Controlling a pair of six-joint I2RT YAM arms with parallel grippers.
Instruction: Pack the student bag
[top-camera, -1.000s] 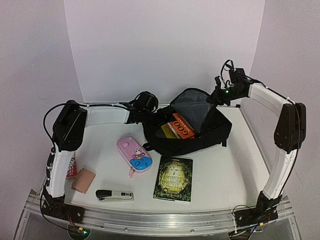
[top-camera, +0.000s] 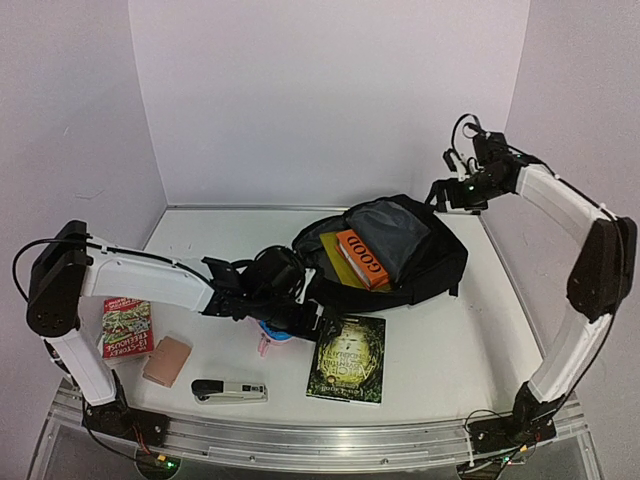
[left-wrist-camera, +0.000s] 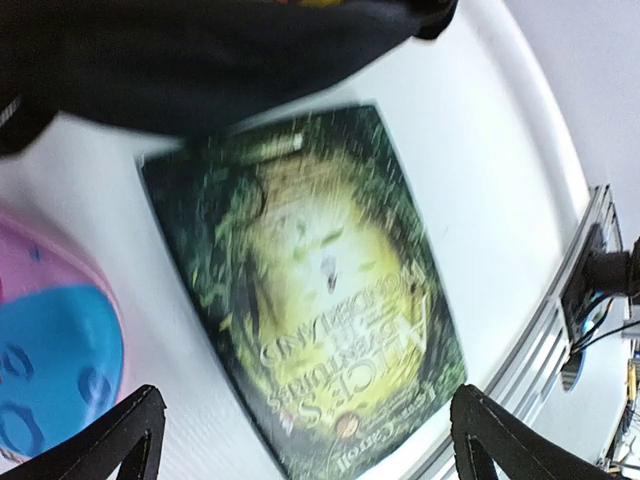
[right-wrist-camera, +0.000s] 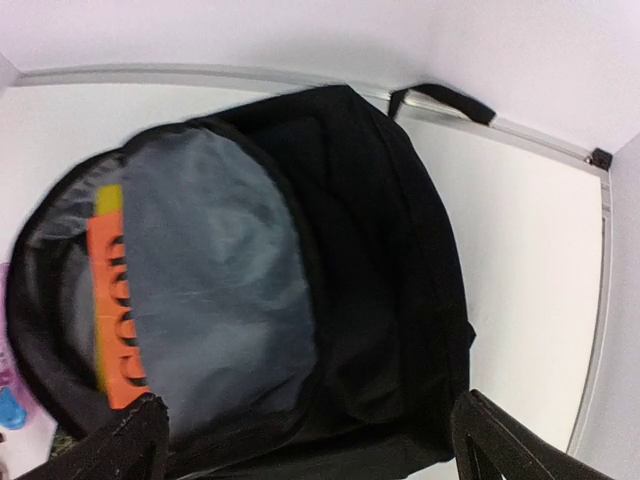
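Note:
The black bag (top-camera: 440, 262) lies on the table with its opening toward the left; an orange book (top-camera: 362, 258) and a yellow one (top-camera: 343, 270) are inside. In front of it a green Alice's Adventures in Wonderland book (top-camera: 347, 365) lies flat, and my left gripper (top-camera: 318, 322) is above its upper left corner, open and empty in the left wrist view. The pink and blue pencil case (left-wrist-camera: 60, 350) is mostly hidden under the left arm in the top view. My right gripper (top-camera: 440, 198) hovers by the bag's back right side, its fingers (right-wrist-camera: 510, 440) spread with nothing between.
At the left lie a red Treehouse book (top-camera: 127, 326) and a pinkish-brown flat item (top-camera: 167, 361). A stapler (top-camera: 229, 391) is near the front edge. Bare table (top-camera: 480, 330) extends right of the bag.
From the bag's opening, my left gripper has come forward to the green book, covering the pencil case. The right one has let go of the bag's flap, which has sunk, and moved away to the right.

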